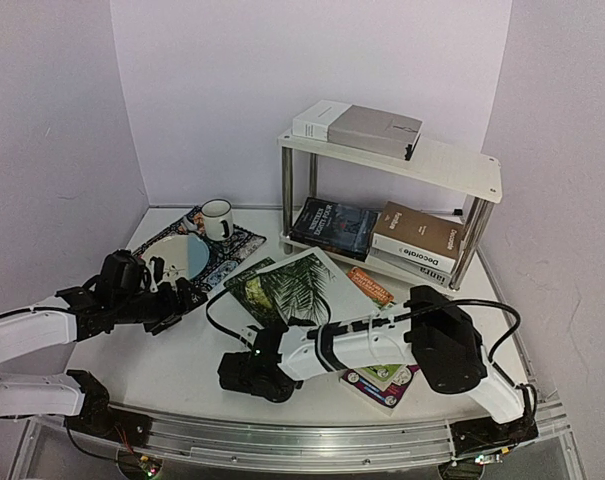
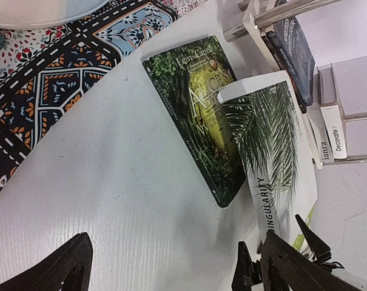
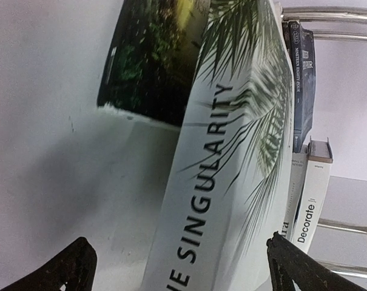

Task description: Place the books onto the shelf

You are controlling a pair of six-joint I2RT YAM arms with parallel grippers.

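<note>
A white book with palm leaves, The Singularity (image 1: pixel 297 280) (image 2: pixel 271 151) (image 3: pixel 213 176), lies over the green Alice book (image 2: pixel 198 121) (image 3: pixel 147 60) at the table's centre. Colourful books (image 1: pixel 367 390) lie beneath the right arm. My right gripper (image 1: pixel 257 375) is low at the front centre, open, with the white book's spine between and beyond its fingers in the right wrist view; contact cannot be told. My left gripper (image 1: pixel 177 305) hangs at the left beside the mat, open over bare table.
A two-tier shelf (image 1: pixel 452 170) at the back right holds a grey book (image 1: pixel 372 130) on top, dark (image 1: pixel 332 225) and brown books (image 1: pixel 417 230) below. A mug (image 1: pixel 217 220) and plate (image 1: pixel 172 250) sit on a patterned mat (image 1: pixel 237 255). The front left table is clear.
</note>
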